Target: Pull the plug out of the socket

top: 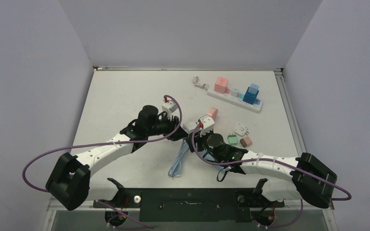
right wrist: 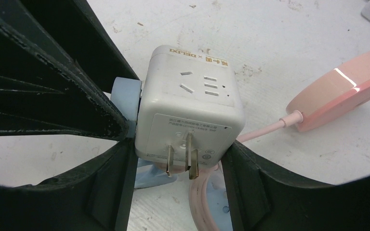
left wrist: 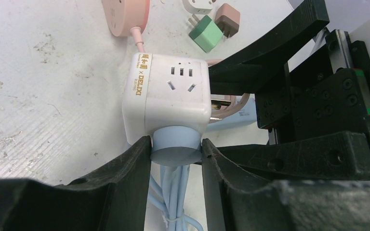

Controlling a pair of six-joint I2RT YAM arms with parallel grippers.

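A white cube socket [left wrist: 177, 89] is held above the table, and the light blue round plug [left wrist: 176, 147] sits against its side. My left gripper is shut on the plug, a finger on each side. In the right wrist view the cube's metal prongs [right wrist: 189, 156] point towards my right gripper. The right fingers [right wrist: 107, 175] stand apart around the cube's lower corners; whether they press on it cannot be told. From the top, the cube [top: 189, 127] shows between the two grippers.
A light blue cable bundle [left wrist: 173, 192] hangs below the plug. Behind the cube lies a pink round charger [right wrist: 339, 91] with its cord. Small adapters [top: 232, 139] and a white power strip [top: 235, 98] occupy the right side; the table's left is clear.
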